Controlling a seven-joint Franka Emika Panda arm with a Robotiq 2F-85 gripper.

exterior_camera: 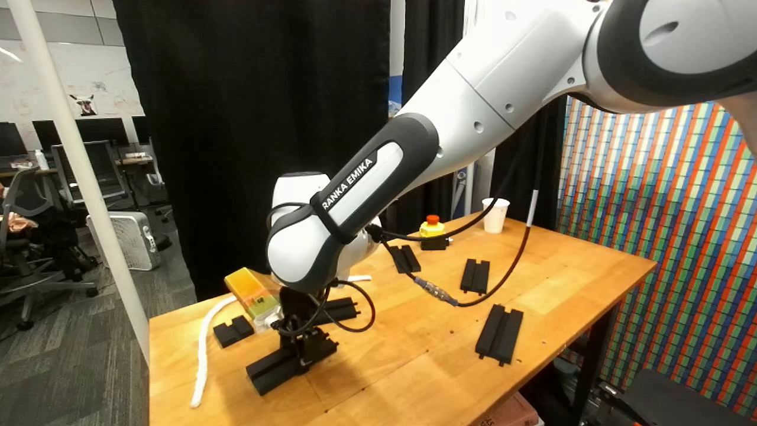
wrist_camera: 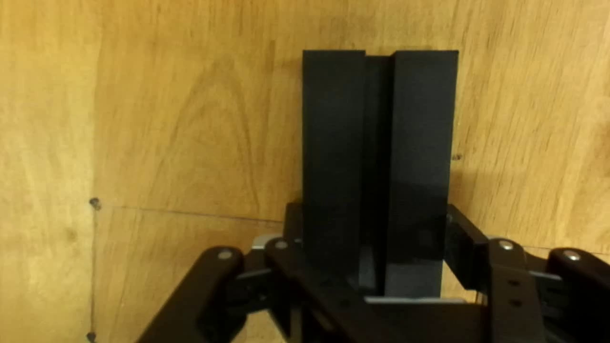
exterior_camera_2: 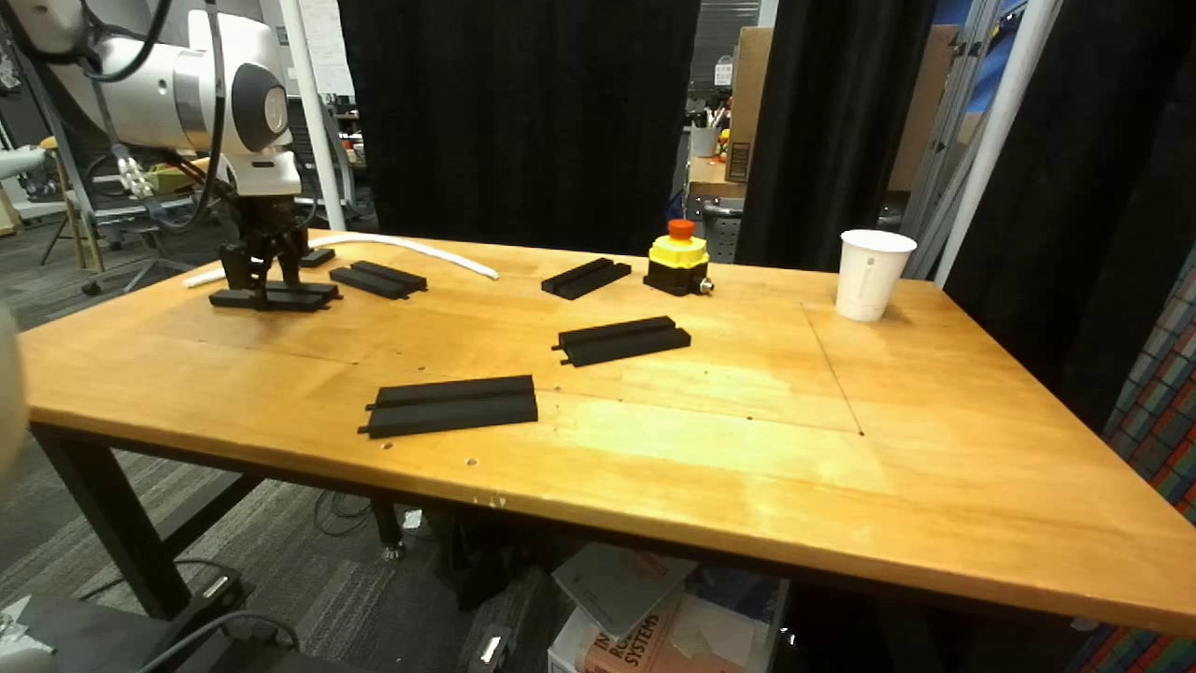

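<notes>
A black grooved track piece [wrist_camera: 334,143] lies lengthwise between the fingers of my gripper in the wrist view, with a finger pad against each long side. My gripper is shut on it. In exterior view 2 the held piece [exterior_camera_2: 275,296] is level, at or just above the wooden table; I cannot tell whether it touches. Near it are a short black piece [exterior_camera: 234,331] and another track piece [exterior_camera_2: 378,279]. Farther along the table lie more track pieces, one at the back [exterior_camera_2: 585,277], one mid-table [exterior_camera_2: 622,340] and one near the front edge [exterior_camera_2: 454,406].
A white cord [exterior_camera: 203,348] curves along the table behind the gripper. At the back stand a yellow emergency stop button [exterior_camera_2: 678,259] with a red top and a white paper cup [exterior_camera_2: 871,274]. Bare wood fills the table's right side in exterior view 2.
</notes>
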